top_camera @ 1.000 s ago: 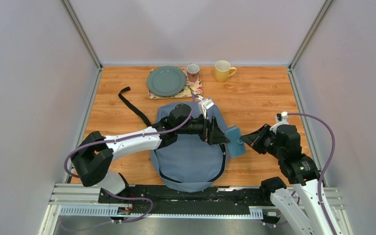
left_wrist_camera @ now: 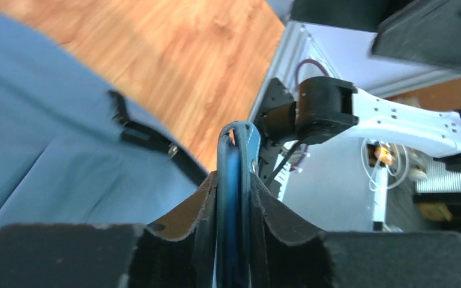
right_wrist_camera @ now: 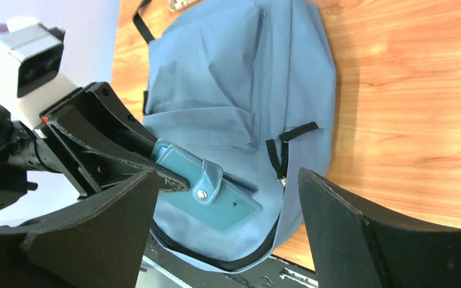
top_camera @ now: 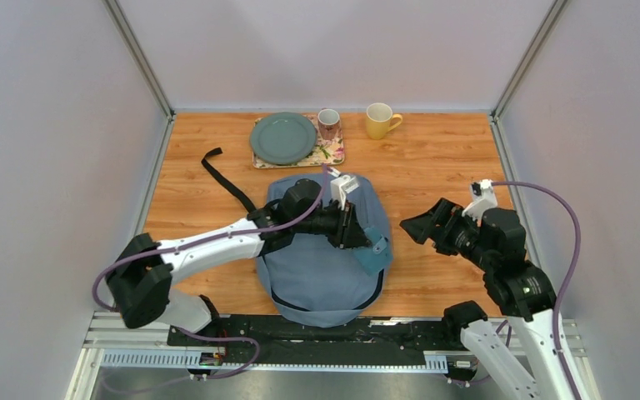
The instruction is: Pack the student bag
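A blue fabric bag [top_camera: 317,279] lies flat on the table, its dark-edged opening towards the front. Above its right side is a teal snap-flap case [right_wrist_camera: 222,207], tilted, with its end between the fingers of my left gripper [top_camera: 358,242]. From the left wrist the case [left_wrist_camera: 231,198] shows edge-on, pinched between both pads. My right gripper [top_camera: 425,237] stands open to the right of the bag, apart from the case, and its spread fingers [right_wrist_camera: 105,231] have nothing between them.
Behind the bag, a grey plate [top_camera: 283,138] and a white-and-brown cup [top_camera: 328,123] rest on a floral tray [top_camera: 333,152]. A yellow mug [top_camera: 378,122] stands to their right. A black strap [top_camera: 227,183] trails left from the bag. Bare wood lies at the right.
The right gripper was at the case's edge; it has opened and drawn slightly back. My left gripper has moved left and towards the front, bringing the case over the bag.
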